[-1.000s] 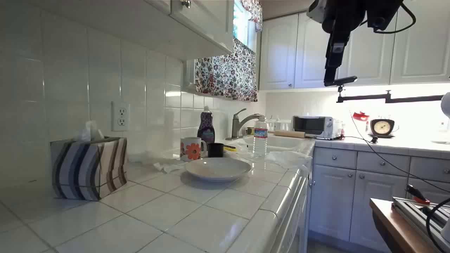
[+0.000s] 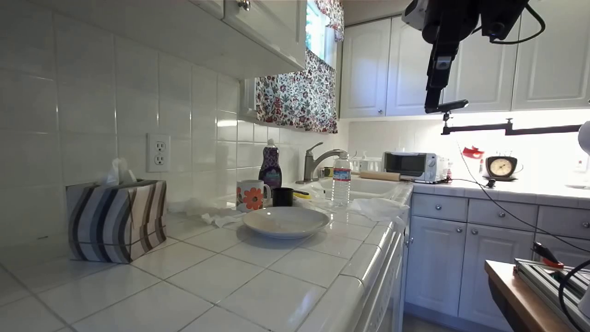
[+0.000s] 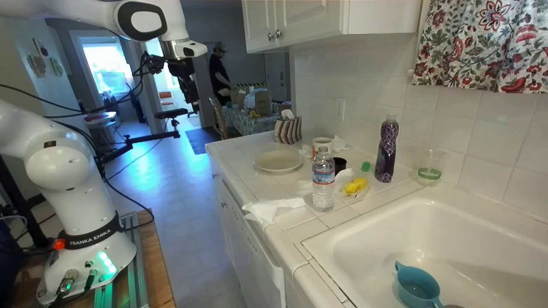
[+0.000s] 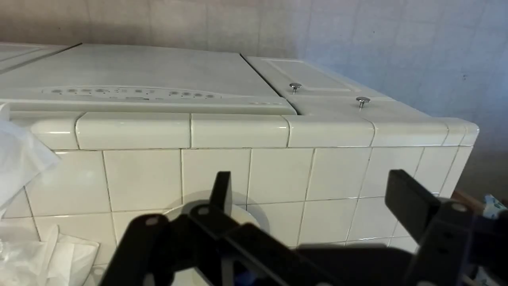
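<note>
Wide apart in the wrist view, the two fingers of my gripper are open, and only counter tiles show between them. High over the floor beyond the counter's front edge, the gripper [image 3: 195, 106] points downward, touching nothing. A shallow white plate [image 2: 286, 222] rests on the tiled counter; in the wrist view the gripper's black body covers most of it. Behind the plate stand a flowered mug [image 2: 251, 196] and a small black cup [image 2: 283, 197]. A clear water bottle [image 3: 323, 180] is upright nearer the sink.
A striped tissue box [image 2: 117, 221] stands by the wall. Purple soap bottle [image 3: 386, 149], yellow item [image 3: 355, 185] and crumpled white paper [image 3: 272, 206] share the counter. The sink [image 3: 370, 226] holds a teal cup [image 3: 417, 285]. Tiles around the plate's front are clear.
</note>
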